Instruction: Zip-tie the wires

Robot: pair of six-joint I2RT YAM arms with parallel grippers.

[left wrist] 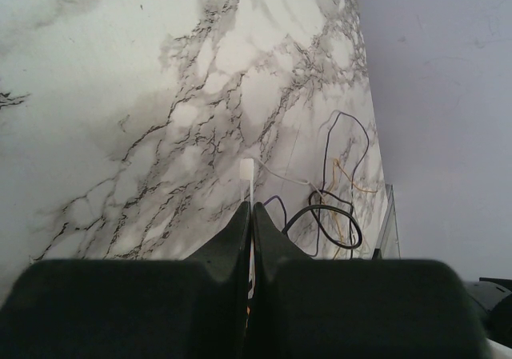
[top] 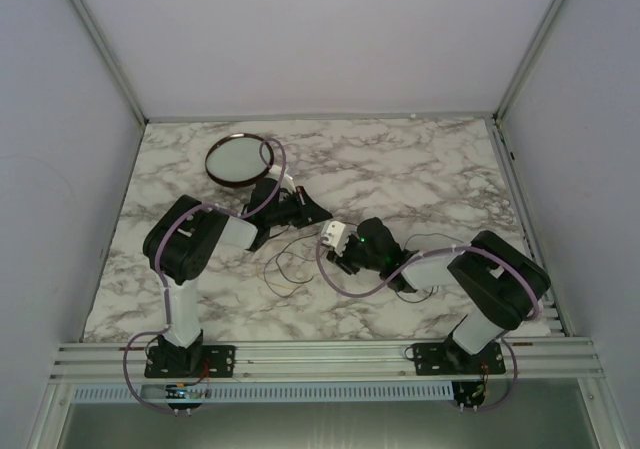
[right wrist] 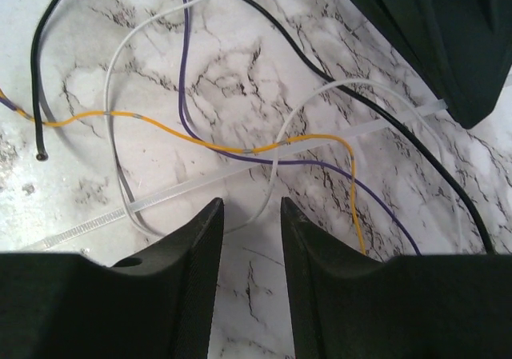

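Note:
Loose wires lie on the marble table: a black wire (right wrist: 296,47), a white wire (right wrist: 109,103), a yellow wire (right wrist: 168,128) and a purple wire (right wrist: 377,204). A long clear zip tie (right wrist: 192,184) lies across beneath them. My left gripper is shut, the zip tie with a square head (left wrist: 246,169) at its tips. My right gripper is part open above the white wire, nothing visibly held between its fingers. In the top view both arms are near the middle, over the wires.
A round dark-rimmed object (top: 238,157) lies at the back left. The back right of the marble table (top: 420,159) is clear. White walls surround the workspace.

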